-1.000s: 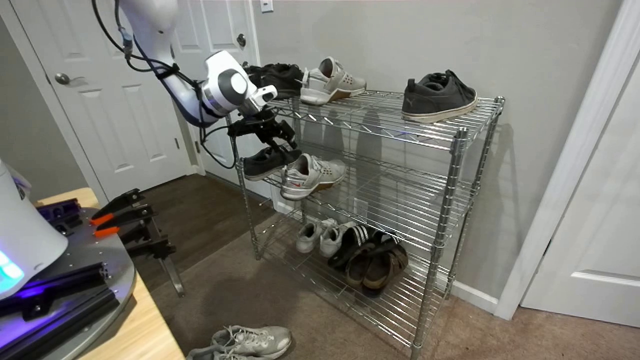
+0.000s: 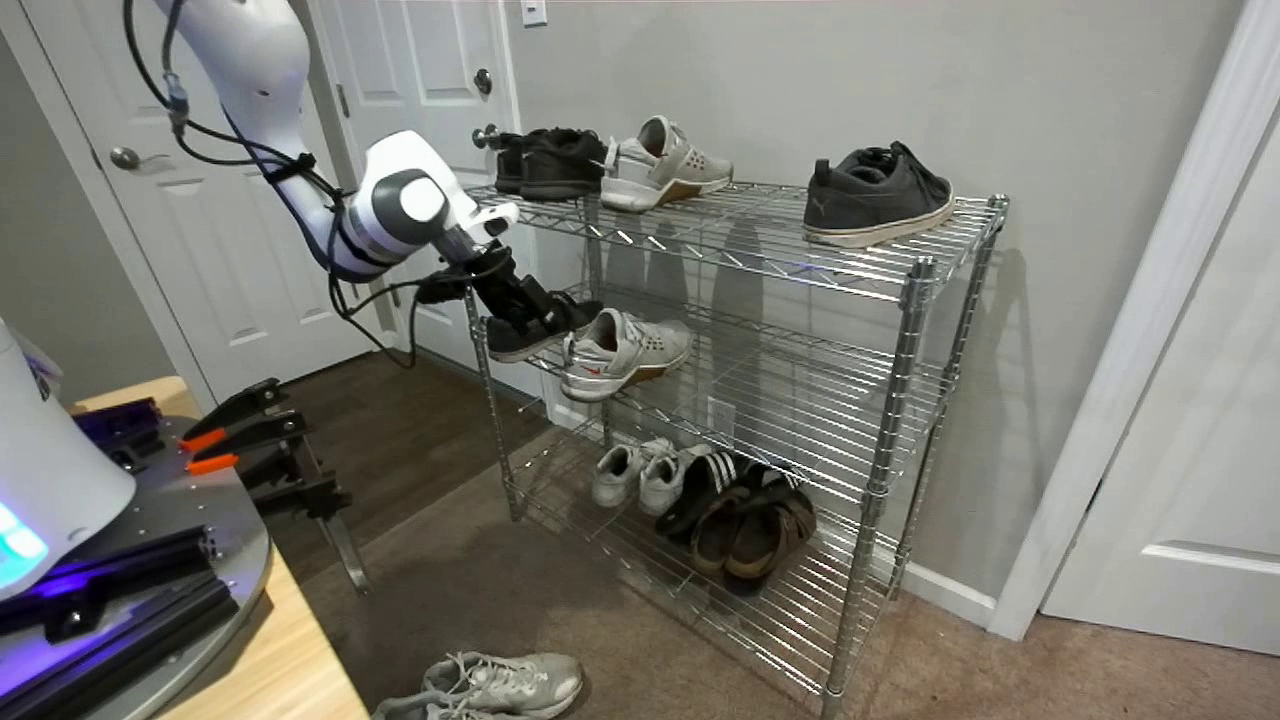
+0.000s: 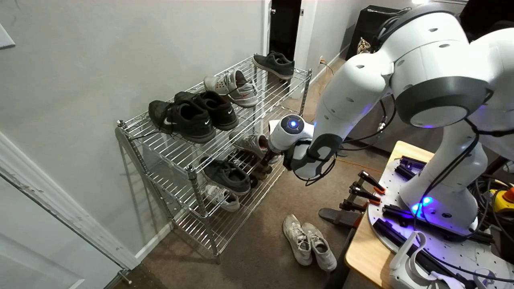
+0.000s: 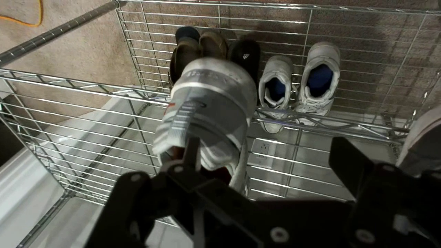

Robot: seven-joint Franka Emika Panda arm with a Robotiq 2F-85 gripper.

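Note:
My gripper is open at the middle shelf, and nothing shows held between its fingers. A grey-white sneaker [image 4: 211, 109] lies on that shelf, its heel toward the front; in the wrist view the left fingertip [image 4: 192, 153] overlaps its opening. Whether they touch, I cannot tell. The right fingertip [image 4: 345, 159] is clear of the sneaker, over bare wires. In exterior view 1 the black shoe [image 2: 510, 340] is partly covered by the gripper [image 2: 546, 319], with the grey-white sneaker [image 2: 626, 355] just to the right.
On the top shelf [image 2: 756, 216] sit a black pair, a grey-white sneaker [image 2: 663, 166] and a dark shoe [image 2: 876, 196]. White sneakers [image 4: 320, 78] and sandals [image 2: 756, 528] fill part of the bottom shelf. Another pair [image 3: 308, 241] lies on the floor. The middle shelf's right side is empty.
In exterior view 1, my arm and gripper have moved left and downward, from above the black shoe to in front of it. The shoes have not visibly moved.

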